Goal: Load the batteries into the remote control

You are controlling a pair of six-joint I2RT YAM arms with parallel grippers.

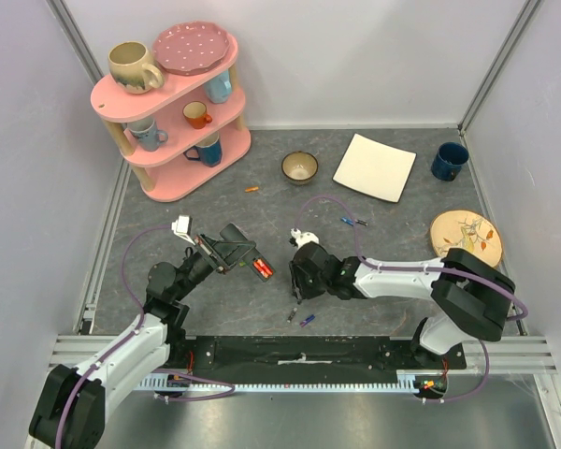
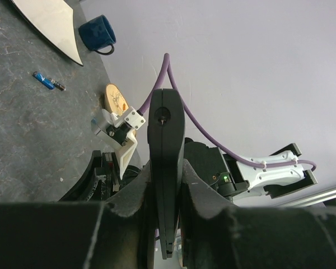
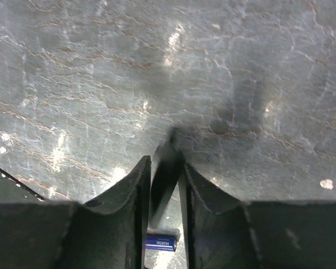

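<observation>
The dark remote (image 1: 234, 239) is held up in my left gripper (image 1: 226, 254), which is shut on it, with red batteries (image 1: 262, 267) visible in its compartment; in the left wrist view it stands edge-on (image 2: 165, 140). My right gripper (image 1: 297, 292) hangs low right of the remote; in the right wrist view its fingers are close together around a blurred dark item, and whether it grips it is unclear. A blue battery (image 3: 160, 242) lies below it, near a small dark battery (image 1: 291, 316). More batteries (image 1: 353, 221) lie farther back.
An orange battery (image 1: 251, 189) lies at the back left, near a bowl (image 1: 299, 166). A white board (image 1: 374, 168), a blue mug (image 1: 450, 162) and a round wooden board (image 1: 466, 238) stand at right. The pink shelf (image 1: 178, 187) with crockery occupies the back left.
</observation>
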